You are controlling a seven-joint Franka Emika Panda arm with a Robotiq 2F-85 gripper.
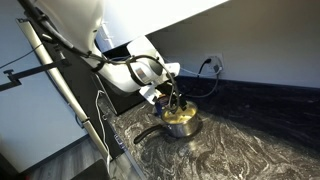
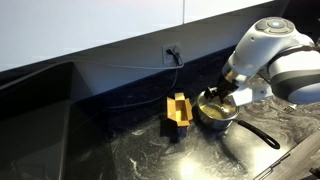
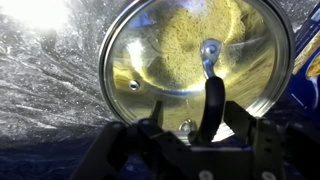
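Note:
A steel pot (image 1: 182, 128) with a long dark handle (image 2: 258, 135) stands on the counter. A clear lid (image 3: 165, 60) with a metal rim seems to cover it, and yellowish contents show through. The lid's arched black handle (image 3: 213, 95) rises toward the camera. My gripper is right over the lid, its dark fingers (image 3: 152, 122) apart on either side of the handle. Whether either finger touches the handle cannot be made out. In the second exterior view the arm reaches in from the right and partly hides the pot.
An open box (image 2: 180, 112) with raised flaps stands close beside the pot; its blue side (image 3: 307, 62) edges into the wrist view. A wall outlet (image 2: 170, 53) with plugged-in cords is behind. The dark marbled counter (image 1: 250, 150) is clear to the pot's right in the first exterior view.

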